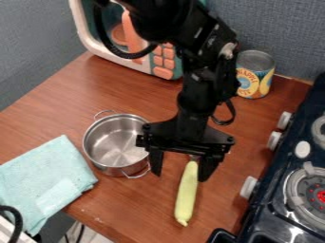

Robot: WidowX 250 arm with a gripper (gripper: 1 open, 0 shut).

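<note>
My black gripper [180, 163] hangs over the middle of the wooden table, its fingers spread open and pointing down over the upper end of a pale yellow corn-like piece [185, 200]. That piece lies lengthwise on the wood. Whether the fingers touch it cannot be told. A steel pot [110, 141] stands just left of the gripper.
A light blue towel [38, 180] lies at the left. A black stove [279, 211] with white knobs fills the right. A can [254, 76] and a toy microwave [106, 46] stand at the back. The table [114, 214] has bare room at the front.
</note>
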